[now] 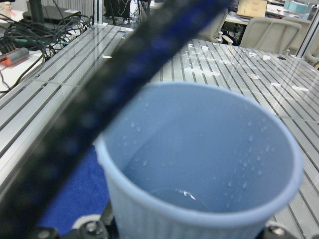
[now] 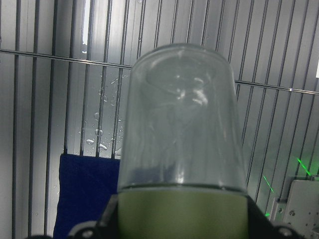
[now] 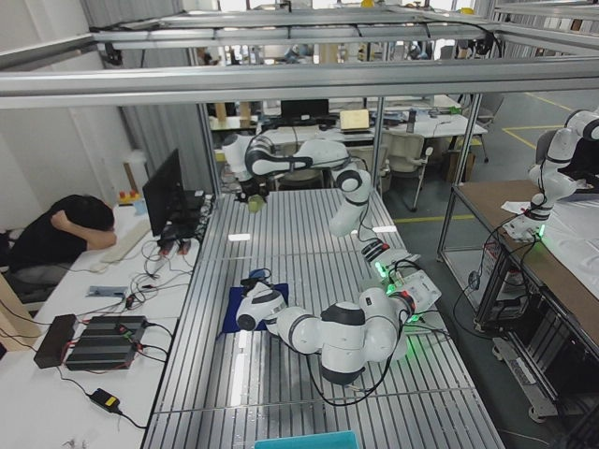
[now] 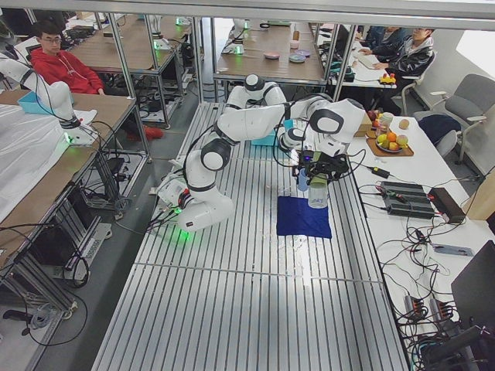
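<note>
A light-blue cup (image 1: 199, 164), with drops and a little clear liquid inside, fills the left wrist view; my left gripper (image 3: 255, 281) is shut on it, over the blue cloth (image 4: 303, 216). A clear container with a green band (image 2: 182, 124) fills the middle of the right wrist view, my right gripper (image 3: 253, 196) shut on it, up at the far part of the table in the camera left view. Drops of water show on the slatted metal table beside the cloth.
A cyan bin (image 3: 304, 441) stands at the table's near edge in the camera left view. Side desks hold cables, a monitor (image 3: 164, 196) and black boxes (image 3: 105, 344). The slatted table (image 4: 232, 317) is largely bare around the cloth.
</note>
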